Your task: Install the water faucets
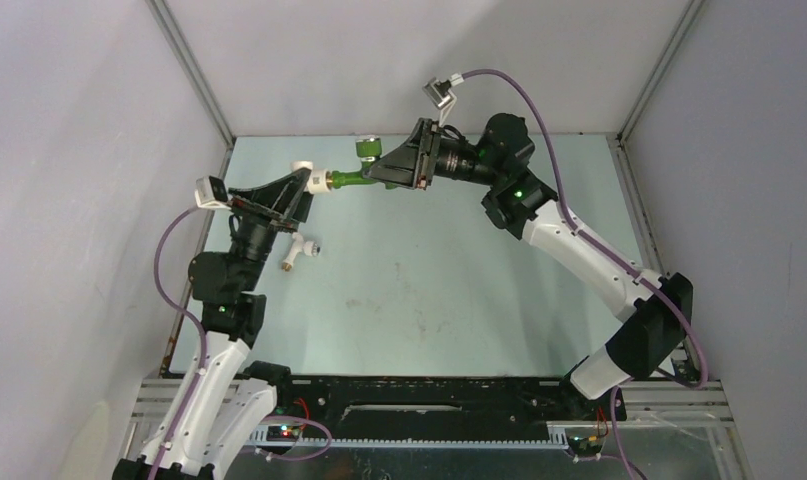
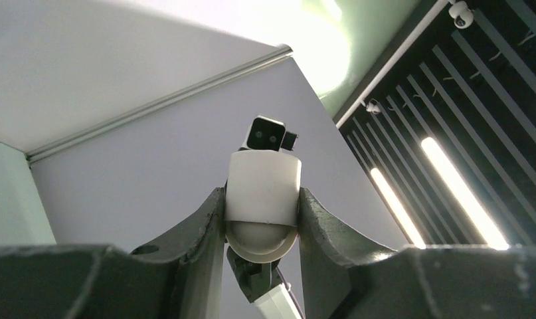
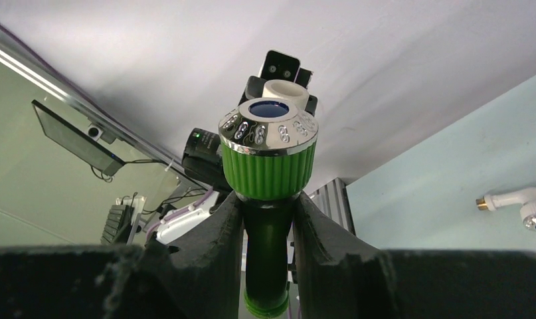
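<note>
Above the back left of the table, a green faucet (image 1: pixel 355 178) with a chrome-capped knob (image 3: pixel 268 149) is held by my right gripper, which is shut on its dark green body. My left gripper is shut on a white pipe fitting (image 2: pixel 264 186), whose rounded end rises between the fingers. In the top view the faucet's end meets the white fitting's collar (image 1: pixel 320 181), the two in line; how deep the end sits inside cannot be told. A white faucet (image 1: pixel 299 250) with a brass end lies on the table beneath the left gripper.
The pale table (image 1: pixel 459 290) is bare across its middle and right. White walls (image 1: pixel 429 60) enclose it at the back and sides. Purple cables (image 1: pixel 549 150) run along both arms.
</note>
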